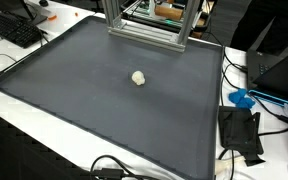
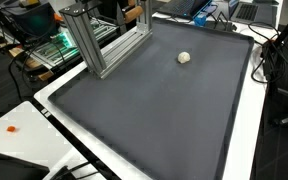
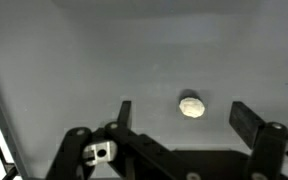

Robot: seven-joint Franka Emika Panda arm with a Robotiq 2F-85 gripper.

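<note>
A small, pale, roundish object point(image 1: 138, 77) lies alone on the dark grey mat point(image 1: 84, 85) in exterior view 1. In exterior view 2 the same pale object point(image 2: 183, 57) is toward the far side of the mat. Seen from the wrist, the pale object point(image 3: 191, 106) is beyond the fingertips, between them sideways and nearer the right one. My gripper is open and empty, its two dark fingers spread wide above the mat. Neither exterior view shows the gripper.
Around the pale object the mat is bare. A metal frame point(image 1: 147, 33) stands at the mat's edge. A blue item point(image 1: 241, 98) and a black item point(image 1: 239, 131) lie beside the mat, with cables near them. A keyboard point(image 1: 16, 29) sits at the far left.
</note>
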